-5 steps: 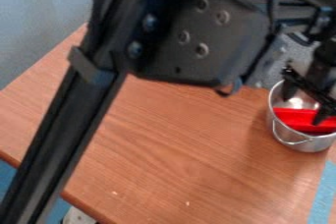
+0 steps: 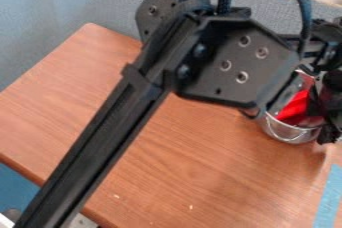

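A metal pot [image 2: 275, 129] stands at the right of the wooden table, with a red object [image 2: 295, 108] inside it. My gripper [image 2: 318, 107] is at the pot's right side, over the red object, partly cut off by the frame's edge; the black arm covers much of the view. Whether anything is between the fingers is hard to see.
The wooden table [image 2: 80, 92] is clear on the left. A light blue strip [image 2: 325, 197] lies at the lower right. A grey padded wall stands behind the arm.
The arm and gripper have shifted to the right over the pot. The red object now appears higher and more upright in the pot.
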